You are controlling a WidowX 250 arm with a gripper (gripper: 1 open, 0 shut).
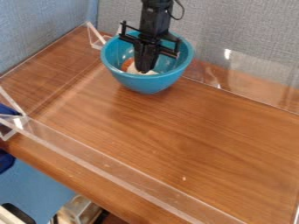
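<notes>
A blue bowl (162, 81) sits at the back of the wooden table, with orange and pale items (128, 66) inside, partly hidden. The black gripper (145, 66) reaches down into the bowl from above. Its fingertips are close together over the items; whether anything is between them cannot be seen clearly.
The wooden table (187, 149) is clear in front of the bowl. Clear plastic edging runs along its back, left and front. Grey walls stand behind and at the left. A blue floor shows at the lower left.
</notes>
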